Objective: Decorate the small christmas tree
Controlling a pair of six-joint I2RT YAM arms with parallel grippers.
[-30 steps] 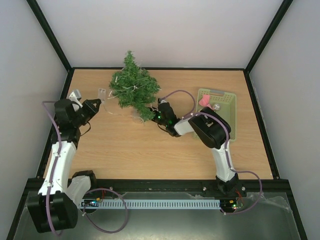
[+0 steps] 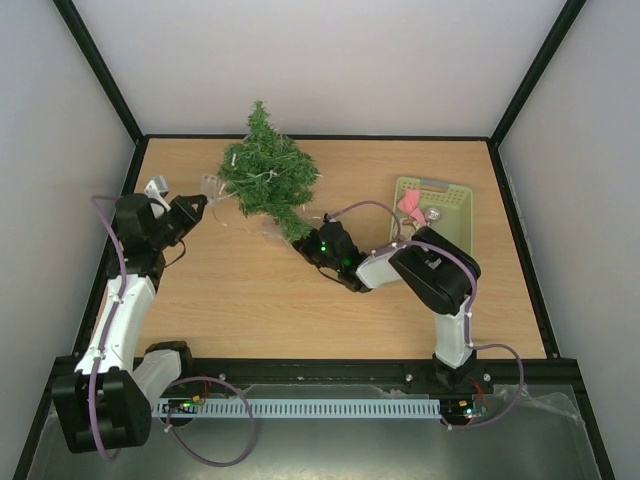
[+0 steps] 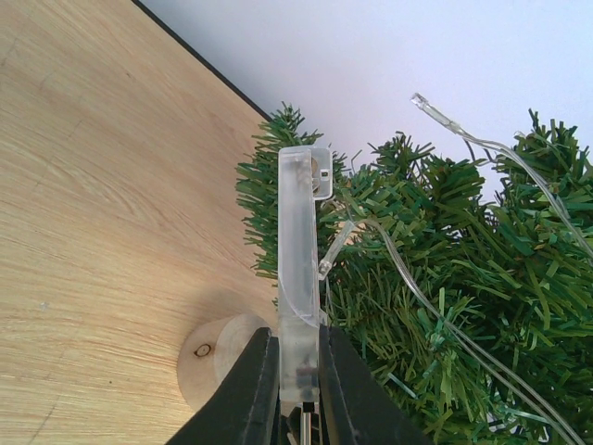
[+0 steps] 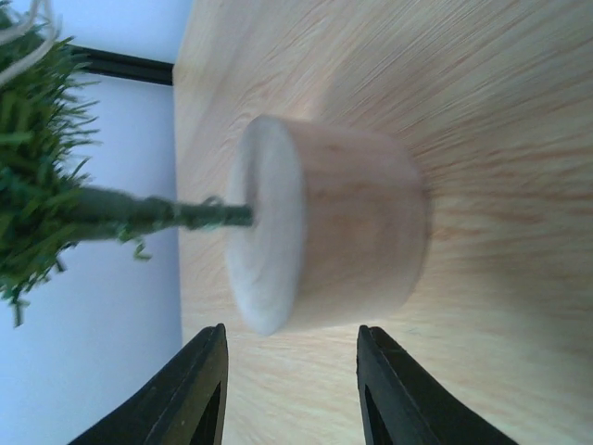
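Note:
The small green tree stands upright on the table, a light string threaded through it. My left gripper is shut on a clear plastic piece of the light string at the tree's left. The tree's wooden base lies at its bottom end. My right gripper is at the foot of the tree; in the right wrist view its two fingers stand apart, empty, just short of the pale round base with the green trunk entering it.
A green basket at the right holds pink items and a silver ball. The front middle of the table is clear, with walls on three sides.
My right gripper has drawn down and left, to lower beneath the tree. The left arm moved slightly up over the last second.

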